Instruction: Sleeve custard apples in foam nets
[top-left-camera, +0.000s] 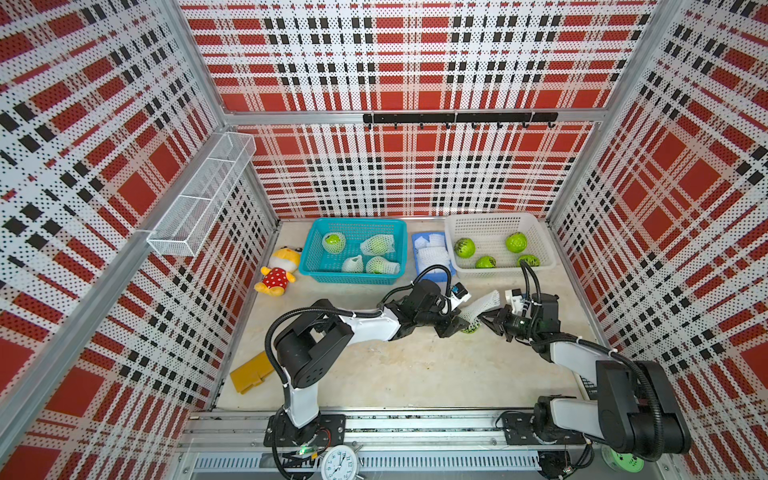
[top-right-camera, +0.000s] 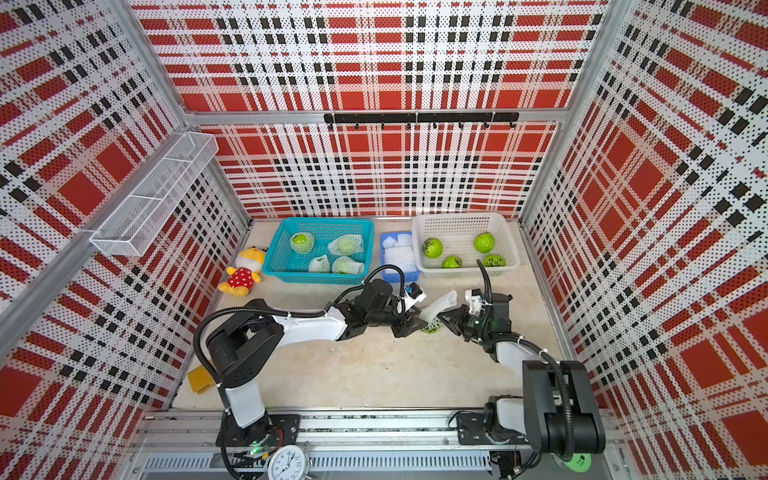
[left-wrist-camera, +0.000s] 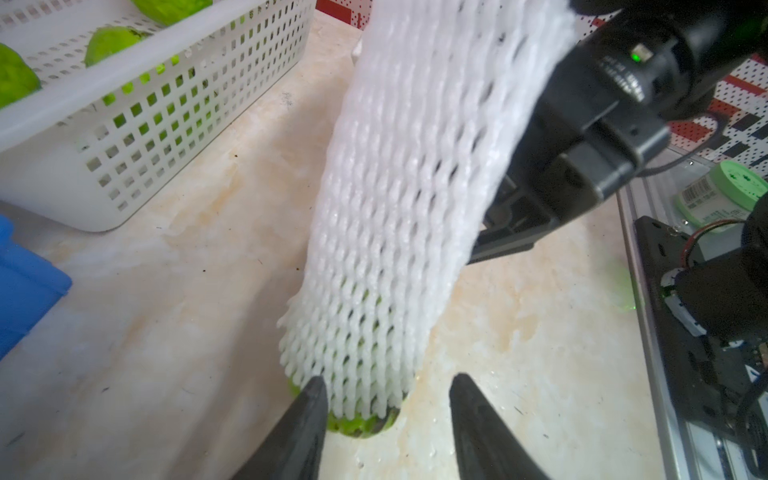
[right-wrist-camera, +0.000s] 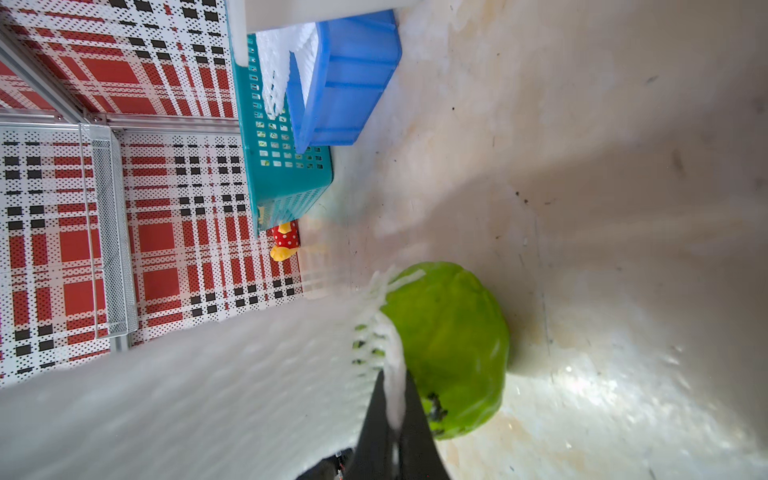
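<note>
A green custard apple sits on the table, partly inside a white foam net (left-wrist-camera: 400, 192) that stands up from it; its bottom shows below the net in the left wrist view. My right gripper is shut on the net's rim beside the apple. My left gripper is part open, its fingers just in front of the apple's lower end, nothing clearly held. More bare apples lie in the white basket (top-left-camera: 500, 220); netted ones lie in the teal basket (top-left-camera: 312, 252).
A blue box (right-wrist-camera: 348, 80) of folded nets stands between the baskets. A plush toy (top-left-camera: 276, 278) and a yellow object (top-left-camera: 252, 369) lie at the left. The front middle of the table is clear.
</note>
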